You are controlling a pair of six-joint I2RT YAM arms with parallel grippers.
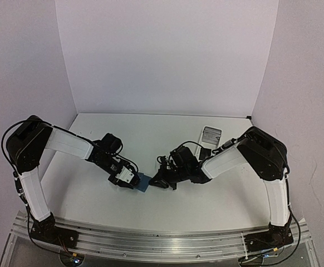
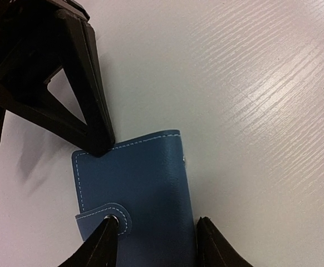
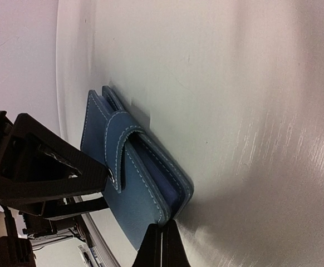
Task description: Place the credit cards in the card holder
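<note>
The blue card holder, with pale stitching and a snapped flap, is between my two grippers. My left gripper is part open around it, one finger over the face by the snap and the other past the spine edge. In the right wrist view the holder is tilted, its two covers slightly apart with a dark blue inside between them. My right gripper is shut at its near end, fingertips against the corner and nothing clear between them. No credit card can be told apart.
A grey, shallow tray-like box sits at the back right behind the right arm. The white table is bare in front of and behind the grippers. A metal rail runs along the front edge.
</note>
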